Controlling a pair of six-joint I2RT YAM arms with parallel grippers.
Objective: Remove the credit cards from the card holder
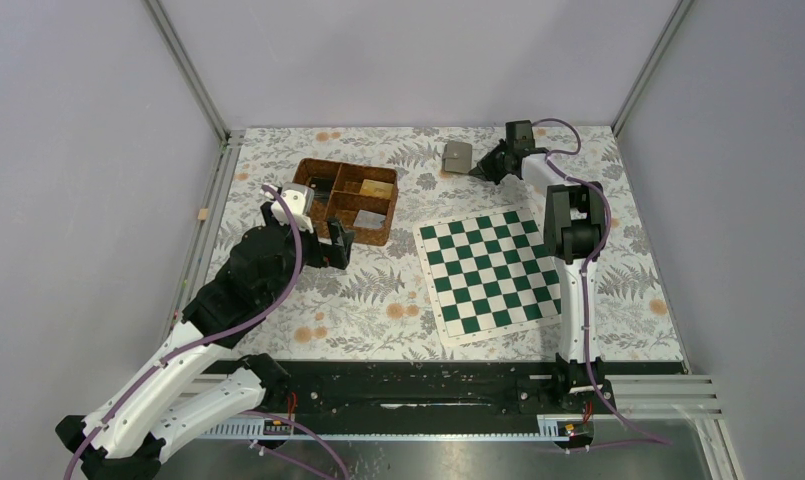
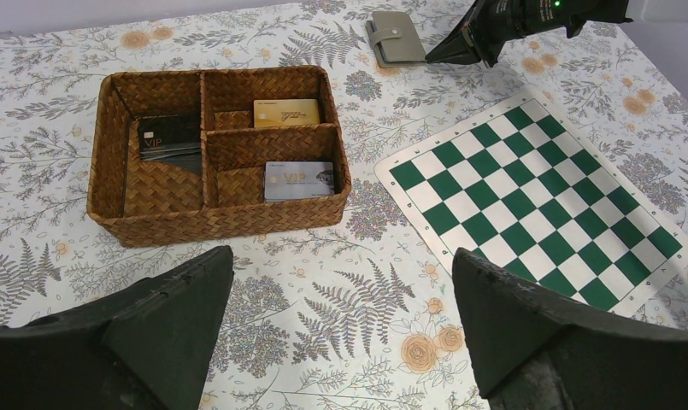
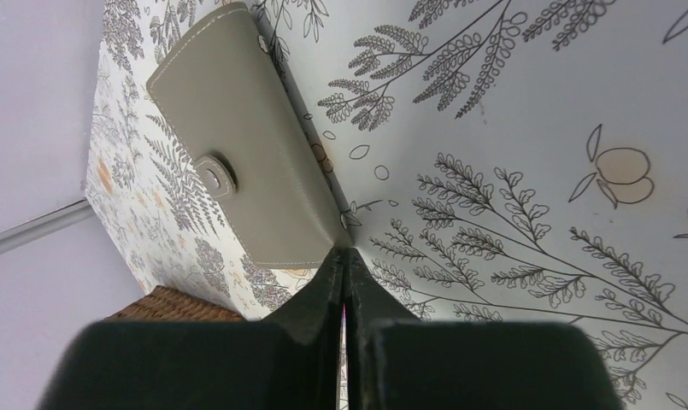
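The grey-green card holder (image 3: 246,145), its snap strap fastened, lies closed at the back of the table, and no card shows from it. At its near corner are the tips of my right gripper, which is shut; whether the holder's thin edge is pinched between them, I cannot tell. My left gripper stands wide open and empty above the table, on the near side of the woven basket (image 2: 212,224). Inside the basket are several black cards (image 2: 169,132) at left, a gold card (image 2: 285,113) at back right and a silver card (image 2: 298,180) at front right.
A green and white chessboard (image 1: 490,270) lies flat at centre right, nearer than the card holder. Patterned cloth (image 1: 373,310) covers the table and is bare between the basket and the board.
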